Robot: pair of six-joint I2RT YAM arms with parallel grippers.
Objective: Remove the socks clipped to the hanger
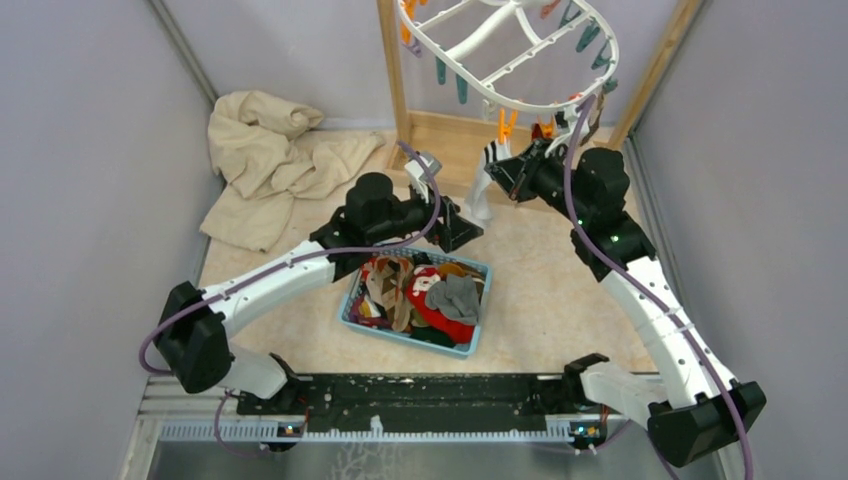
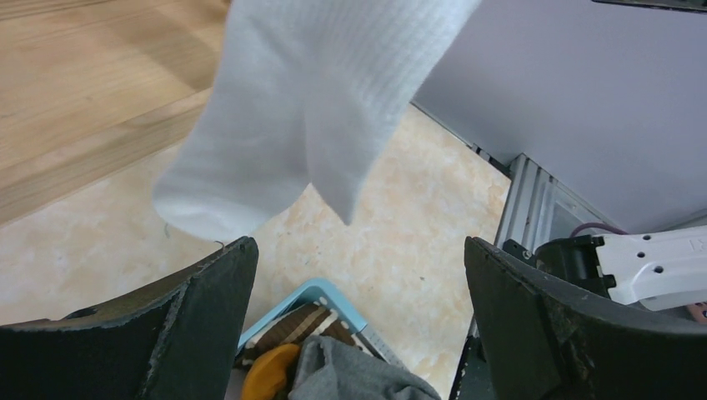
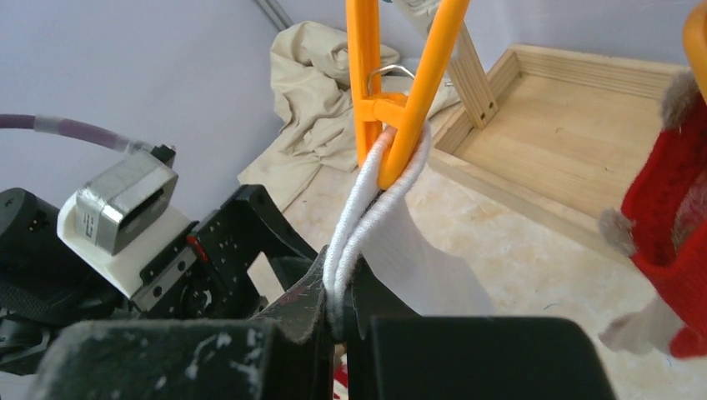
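Note:
A white sock (image 3: 417, 250) with dark stripes near its top hangs from an orange clip (image 3: 388, 108) of the white round hanger (image 1: 535, 104). My right gripper (image 1: 508, 182) is shut on the sock's edge just below that clip; the cloth runs between its fingertips. The sock's lower end (image 2: 242, 183) dangles loose above and in front of my left gripper, whose fingers stand wide apart with nothing held. Seen from above, the left gripper is just beside the sock's toe. A red sock (image 3: 667, 208) hangs from another orange clip farther right.
A blue basket (image 1: 395, 337) full of socks and other cloth items sits on the floor below the left gripper. Beige cloth (image 1: 275, 160) lies at the back left, and a wooden frame (image 1: 440, 130) stands behind. The floor right of the basket is free.

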